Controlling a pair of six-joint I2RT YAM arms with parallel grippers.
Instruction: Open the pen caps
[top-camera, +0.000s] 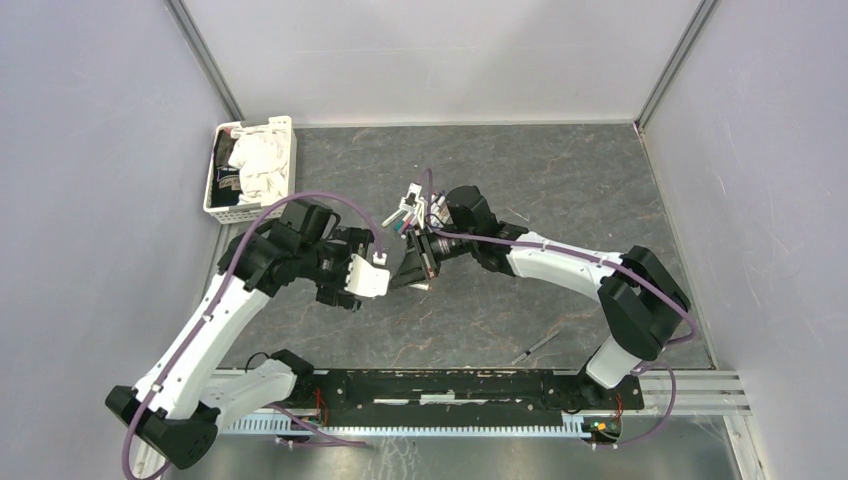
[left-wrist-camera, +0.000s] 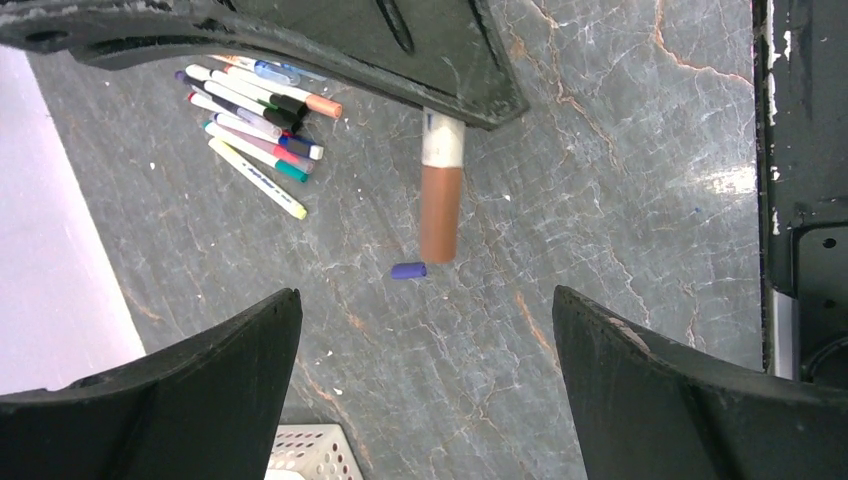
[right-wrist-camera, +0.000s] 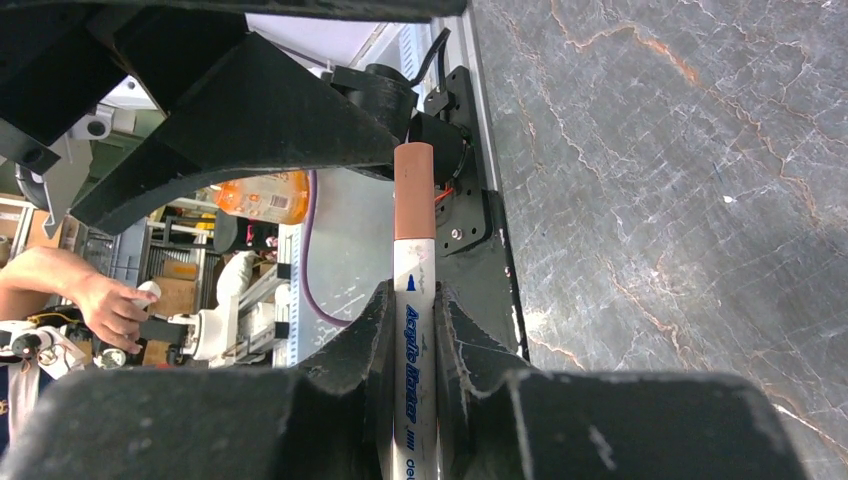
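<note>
My right gripper is shut on a white marker (right-wrist-camera: 414, 300) with a brown cap (right-wrist-camera: 414, 190), held lifted near the workspace's middle. In the left wrist view that brown cap (left-wrist-camera: 439, 215) points between the fingers of my left gripper, which stands open with nothing gripped, facing the right one. A small blue cap (left-wrist-camera: 408, 270) lies on the table. A pile of markers (left-wrist-camera: 255, 100) in several colours lies behind the grippers, with a yellow one (left-wrist-camera: 257, 178) at its edge.
A white basket (top-camera: 215, 205) with cloths stands at the back left. A thin grey pen (top-camera: 535, 346) lies at the front right. The back and right of the grey table (top-camera: 540, 160) are mostly clear.
</note>
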